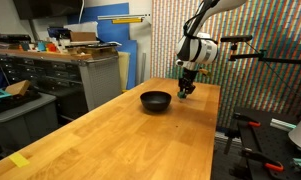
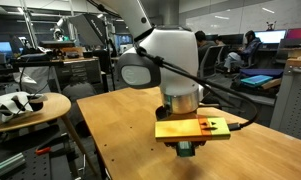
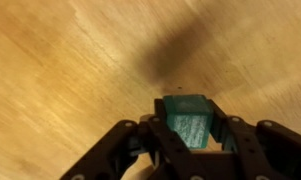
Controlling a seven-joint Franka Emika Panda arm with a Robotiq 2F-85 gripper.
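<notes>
A small green block (image 3: 189, 119) is pinched between the dark fingers of my gripper, which is shut on it. In the wrist view its pale green end faces the camera, and bare wood with a soft shadow lies beyond. From the side, the gripper (image 1: 183, 91) and the block (image 1: 182, 96) are low over the right part of the table, apart from the black bowl (image 1: 156, 101). Exterior view 2 shows the block (image 2: 184, 149) below the orange-and-yellow plate on the arm; most of the fingers are hidden there.
The wooden table (image 1: 100, 135) has wide free room in front of the bowl and to its left. A dark workbench (image 1: 65, 75) stands beyond the table at the back left.
</notes>
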